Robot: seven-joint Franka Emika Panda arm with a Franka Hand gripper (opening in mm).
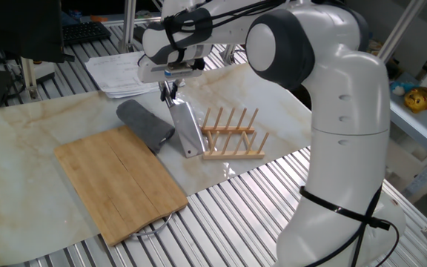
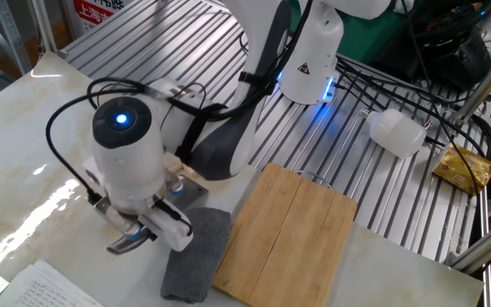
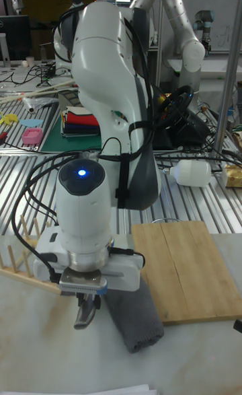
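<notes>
A cleaver with a broad steel blade (image 1: 187, 131) is in my gripper (image 1: 168, 92), whose dark fingers are shut on its handle. The blade slants down between the rolled grey towel and the wooden peg rack (image 1: 232, 141), its lower end by the rack's left side. Whether that end touches the table or the rack, I cannot tell. In exterior view 3, the curved metal handle end (image 3: 85, 316) juts out below the hand toward the camera. Exterior view 2 also shows the handle end (image 2: 129, 244), while the hand hides most of the blade.
The grey towel (image 1: 145, 124) lies close beside the blade. A wooden cutting board (image 1: 121, 182) lies next to it, a wire loop at one end. Written papers (image 1: 117, 74) lie behind the hand. The marbled sheet (image 1: 13, 170) left of the board is clear.
</notes>
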